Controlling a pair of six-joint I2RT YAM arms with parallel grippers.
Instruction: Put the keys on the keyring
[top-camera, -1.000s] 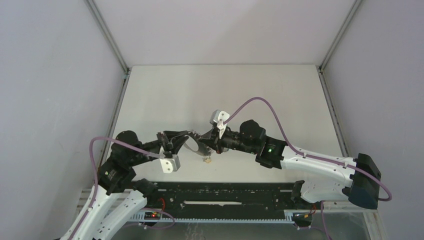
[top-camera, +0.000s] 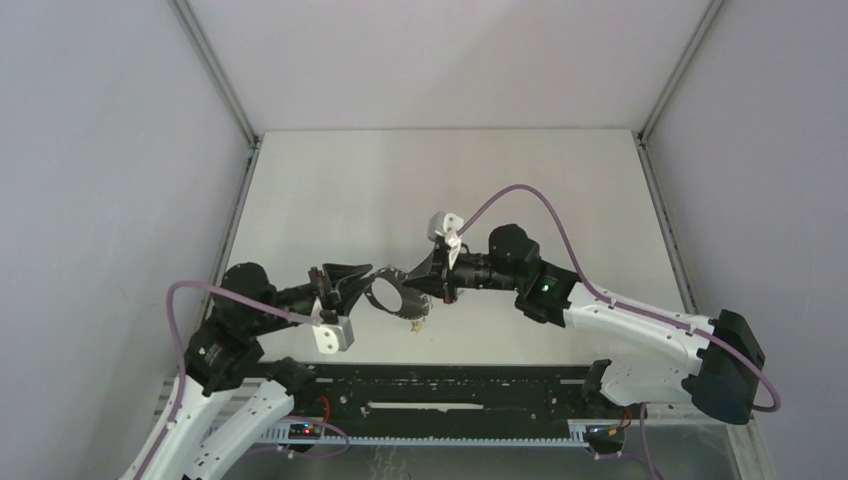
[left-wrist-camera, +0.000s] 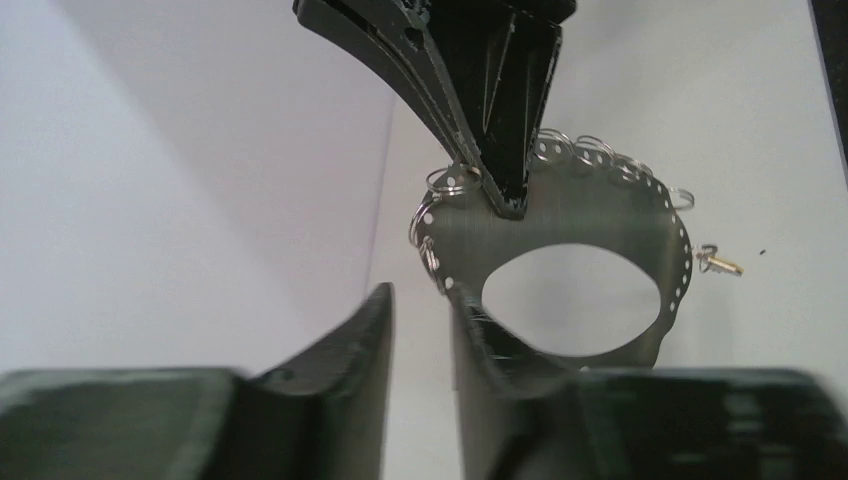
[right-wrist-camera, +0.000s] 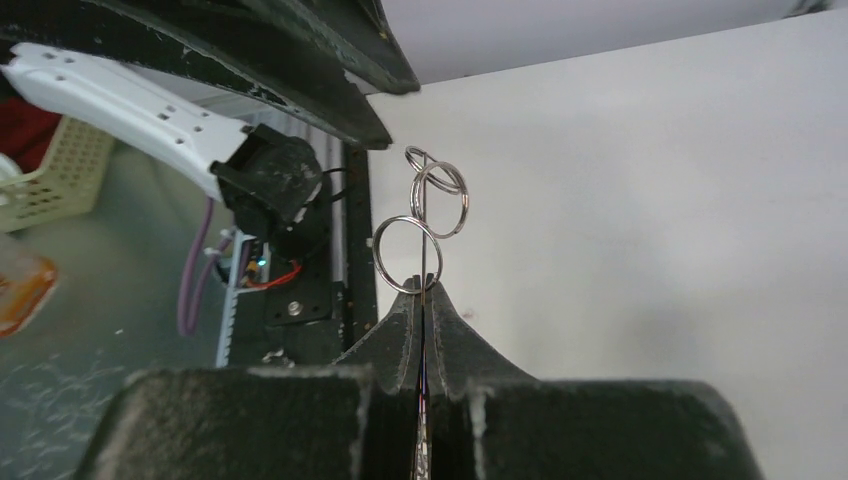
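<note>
A thin dark metal keyring plate (left-wrist-camera: 590, 205) with a big oval hole and several wire rings along its edge is gripped by my right gripper, which is shut on it. In the right wrist view the plate appears edge-on, with loops such as a wire ring (right-wrist-camera: 408, 254) beyond the fingertips. A small brass-coloured piece (left-wrist-camera: 724, 265), perhaps a key, hangs from a ring at the plate's side. My left gripper is open just short of the plate's ringed edge, nothing between its fingers. From above, the left gripper (top-camera: 366, 272) faces the plate (top-camera: 410, 305).
The white table (top-camera: 450, 180) is clear behind the arms. A dark rail (top-camera: 440, 400) runs along its front edge. Off the table, a yellowish basket (right-wrist-camera: 70, 175) shows in the right wrist view.
The left gripper has drifted slightly left from the plate's edge.
</note>
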